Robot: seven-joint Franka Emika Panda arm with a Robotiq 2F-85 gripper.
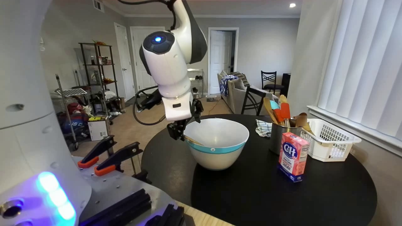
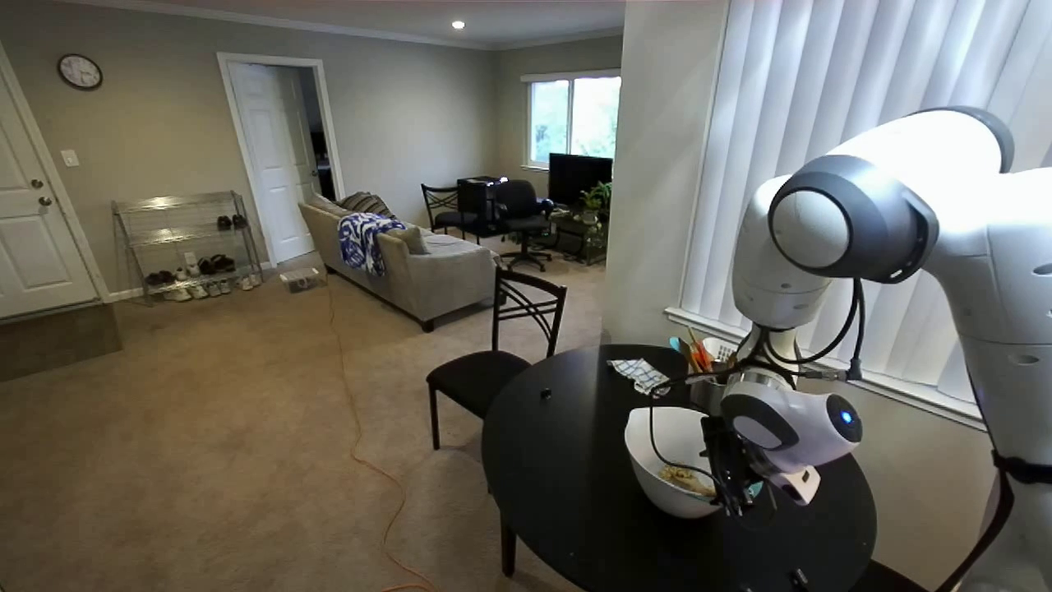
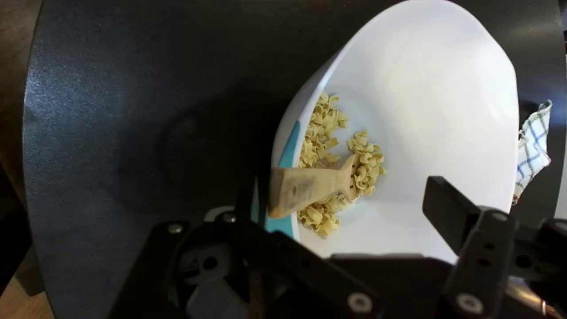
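Note:
A white bowl (image 1: 216, 158) with a teal band stands on the round black table. Curly pasta (image 3: 321, 130) lies in its bottom, as the wrist view shows. A wooden utensil (image 3: 311, 186) leans over the bowl's rim, its slotted end in the pasta and its handle end at the rim. At that rim my gripper (image 1: 184, 130) is open, one finger (image 3: 449, 207) over the bowl's inside and the other beside the handle end. Nothing is clasped between them. Seen in exterior view 2, the arm hides part of the bowl (image 2: 646, 474).
Right of the bowl stand a pink sugar box (image 1: 293, 156), a metal canister (image 1: 277, 137) of utensils and a white basket (image 1: 328, 148). A checked cloth (image 1: 263, 128) lies behind. The table's front area (image 1: 241, 196) is clear.

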